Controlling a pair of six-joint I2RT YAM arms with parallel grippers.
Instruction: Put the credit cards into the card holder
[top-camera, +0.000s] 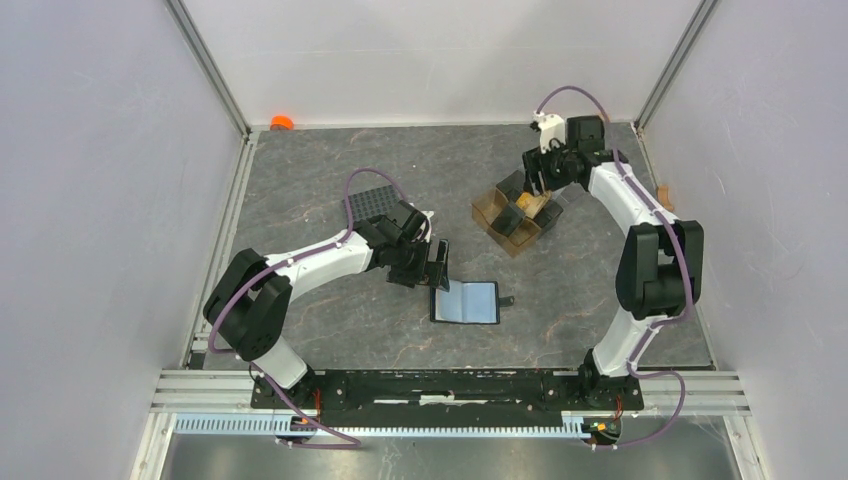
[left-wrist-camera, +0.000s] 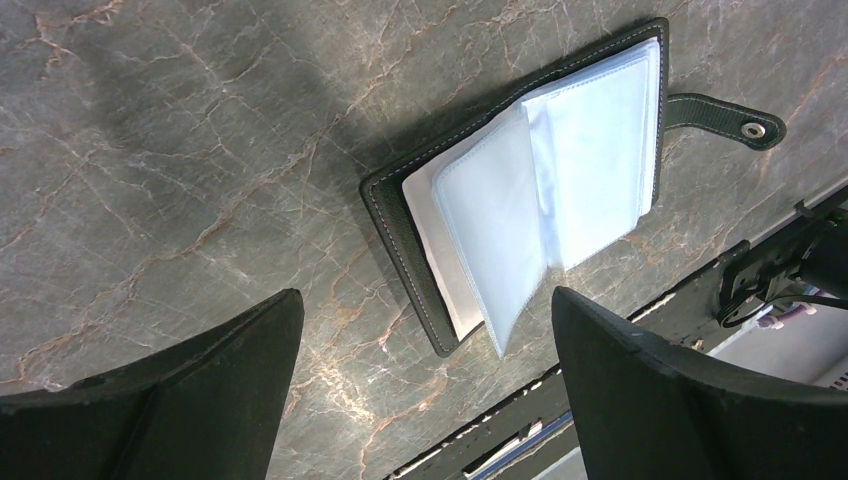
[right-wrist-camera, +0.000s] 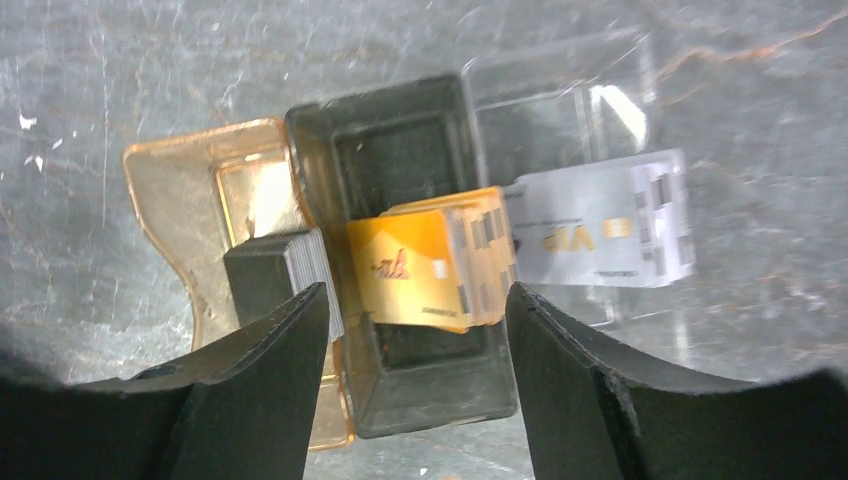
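The card holder (left-wrist-camera: 600, 140) lies spread on the table with a dark cover, pale clear sleeves and a snap strap. My left gripper hovers over its left side, open and empty. Cards stand in a sectioned organizer: orange and gold cards (right-wrist-camera: 405, 265) in the grey middle section, black cards (right-wrist-camera: 265, 275) in the amber section, and silver cards (right-wrist-camera: 575, 225) in the clear section. Above the organizer is my right gripper, its fingers apart and nothing held between them; the orange cards show below the gap.
The organizer (top-camera: 488, 212) stands at the back right. A dark gridded pad (top-camera: 368, 203) lies partly behind the left arm, and an orange round object (top-camera: 282, 122) is at the back left edge. Bare table lies between organizer and card holder.
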